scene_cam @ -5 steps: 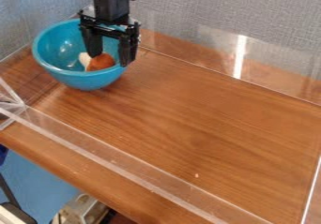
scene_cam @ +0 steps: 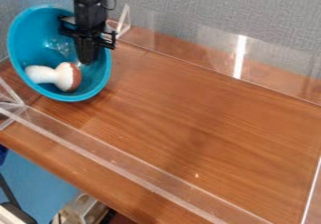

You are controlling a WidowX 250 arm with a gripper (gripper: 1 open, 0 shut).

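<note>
A teal bowl (scene_cam: pixel 30 42) stands tipped toward the camera at the left end of the wooden table. Inside it lies a white object with a brown-orange end (scene_cam: pixel 51 76), resembling a toy mushroom, low in the bowl. My black gripper (scene_cam: pixel 93 45) reaches down from the top into the right part of the bowl, above that object. It is shut, and nothing is held between its fingers.
The wooden tabletop (scene_cam: pixel 201 125) is clear to the right. A grey textured wall (scene_cam: pixel 238 22) runs along the back. Clear strips border the table, and a blue floor shows at the lower left.
My gripper and the bowl have moved left, and the bowl has tilted further toward the camera. The white and brown object has rolled round, now lying crosswise. My gripper has closed inside the bowl but missed the object, and its fingers are empty.
</note>
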